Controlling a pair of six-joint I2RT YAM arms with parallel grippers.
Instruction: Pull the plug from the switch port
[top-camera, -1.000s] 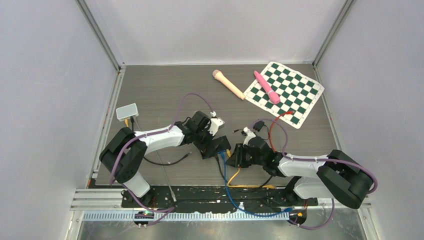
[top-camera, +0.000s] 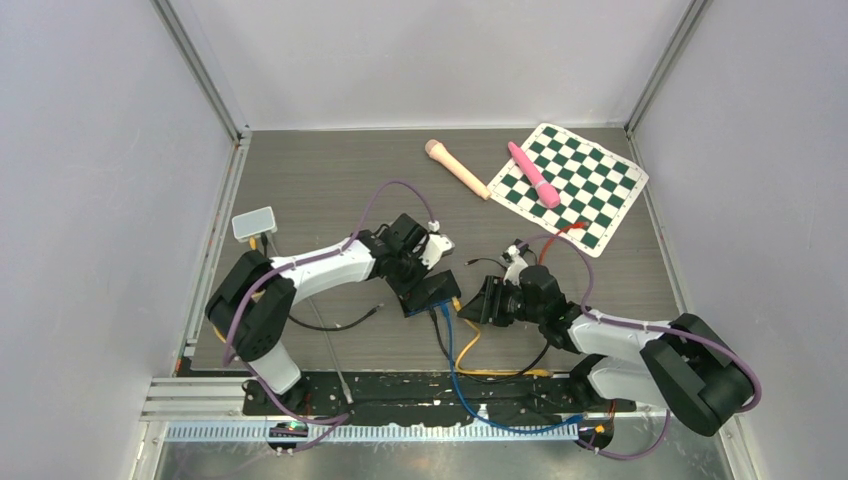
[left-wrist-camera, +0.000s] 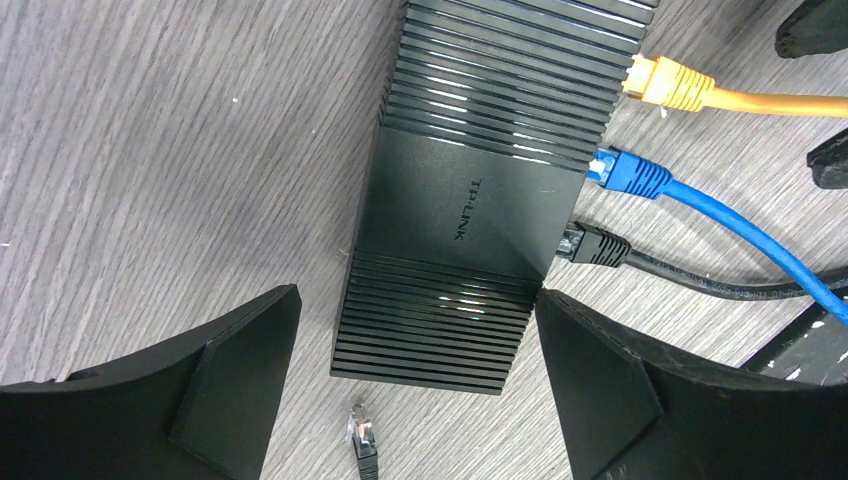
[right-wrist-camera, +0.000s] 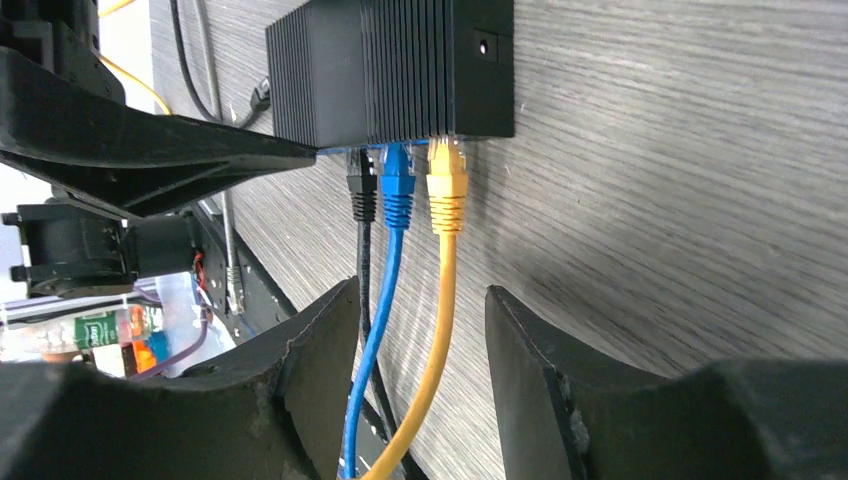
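Observation:
The black ribbed TP-LINK switch lies flat on the table. Yellow, blue and black plugs sit in a row along its port side. My left gripper is part open over one end of the switch; that end shows between its fingers, and the right finger overlaps its edge. In the right wrist view my right gripper stands open and empty. The yellow plug shows beyond its fingertips, with the yellow cable running back between the fingers.
A loose dark cable end lies near the switch's end. A white box stands far left. A checkerboard, a pink object and a peach-coloured stick lie at the back. Bare table lies behind the switch.
My right gripper has drawn away from the switch, rightward and slightly toward the back. The left arm has shifted slightly to the right and back. The switch stays about where it was.

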